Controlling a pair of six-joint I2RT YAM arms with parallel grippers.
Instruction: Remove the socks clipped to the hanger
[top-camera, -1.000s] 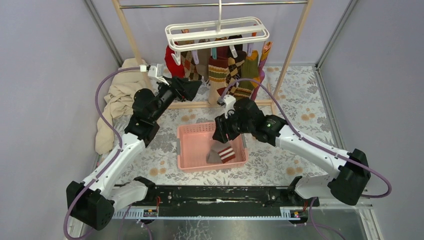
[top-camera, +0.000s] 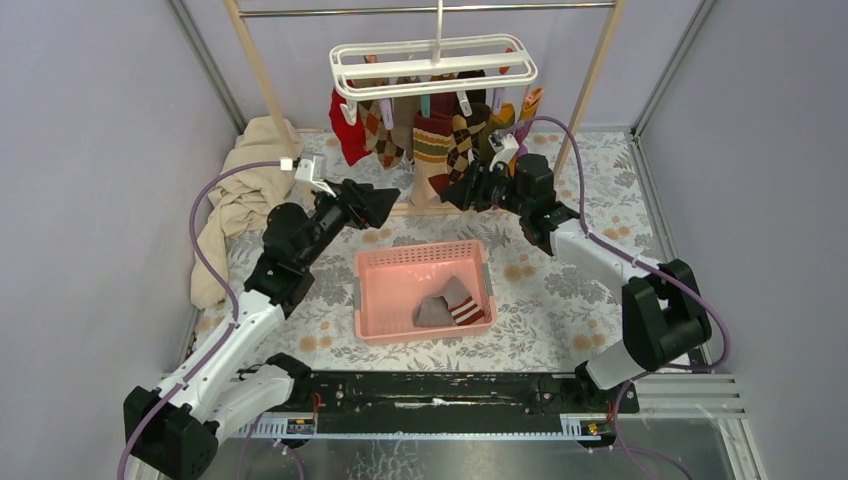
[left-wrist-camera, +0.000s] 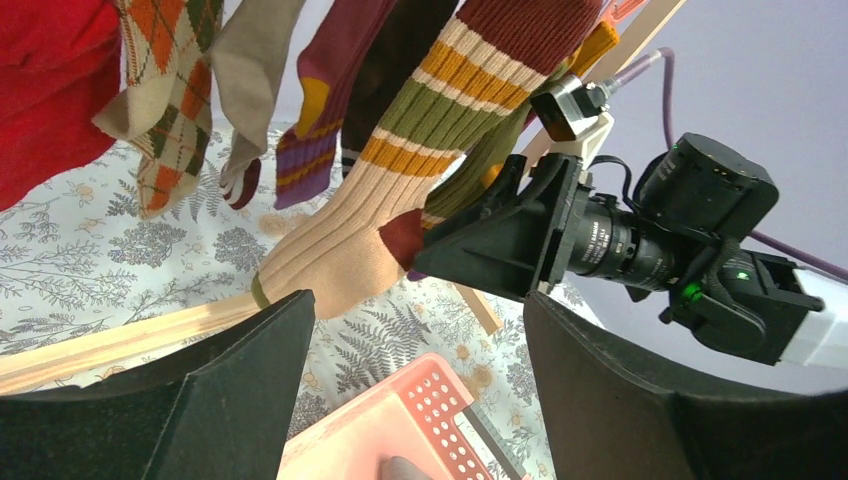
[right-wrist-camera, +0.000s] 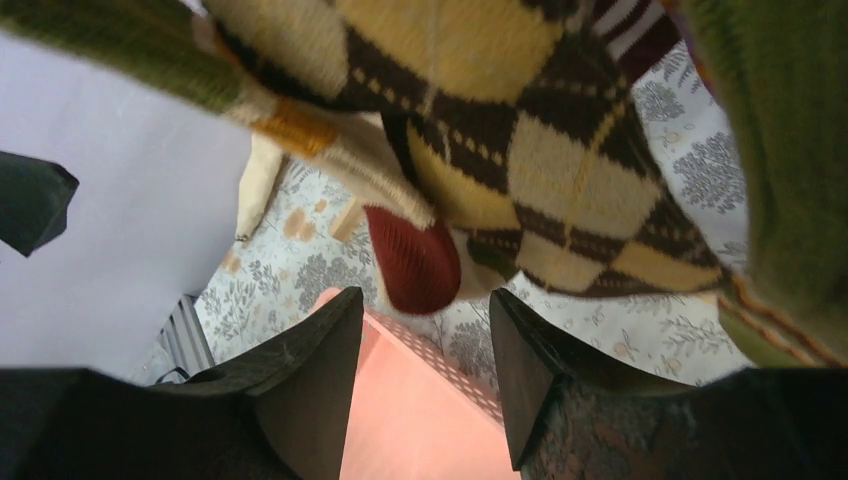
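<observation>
Socks hang from the white clip hanger (top-camera: 432, 66): a red one (left-wrist-camera: 45, 110), argyle (left-wrist-camera: 170, 110), grey and a long striped sock (left-wrist-camera: 440, 120) with a red heel. My right gripper is open just in front of an argyle sock (right-wrist-camera: 580, 180) and a red heel (right-wrist-camera: 412, 260), nothing between its fingers. My left gripper is open, apart from the socks, front-left of the hanger. A few grey and striped socks (top-camera: 462, 306) lie in the pink basket.
The pink basket (top-camera: 372, 320) sits on the floral surface below both grippers. A beige cloth (top-camera: 230, 220) is heaped at the left. Wooden rack posts (top-camera: 595, 70) stand either side of the socks; walls bound both sides.
My right arm has risen from over the basket toward the hanging socks and now stands close against them. The left arm has shifted only slightly.
</observation>
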